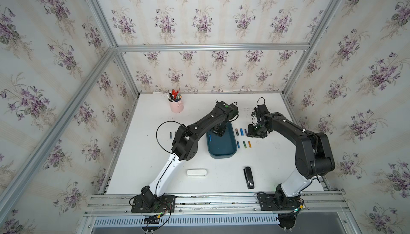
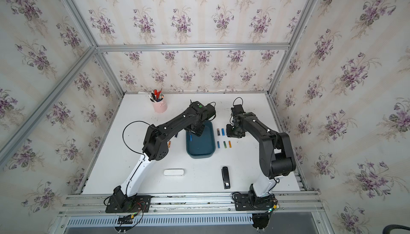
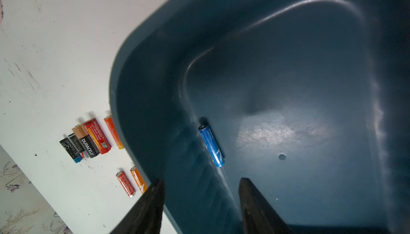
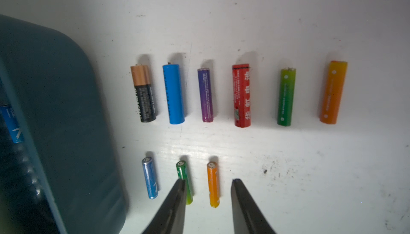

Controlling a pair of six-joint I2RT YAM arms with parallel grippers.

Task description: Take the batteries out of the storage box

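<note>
One blue battery (image 3: 211, 145) lies on the floor of the dark teal storage box (image 3: 128, 89), against its side wall. Over the box, my left gripper is open and empty, its fingers apart below that battery in the left wrist view. On the table right of the box lie two rows of batteries, among them a red battery (image 4: 241, 95), a purple battery (image 4: 205, 94) and a small orange battery (image 4: 213, 184). My right gripper hovers above this group, fingers apart with nothing held. Left of the box sit more batteries, including a black-copper Duracell (image 3: 85, 141).
A pink pen cup (image 1: 176, 105) stands at the back left. A white case (image 1: 196, 172) and a black stapler (image 1: 248, 177) rest near the front. Table to the right of the battery rows is clear. The box's raised rim stands between the two grippers.
</note>
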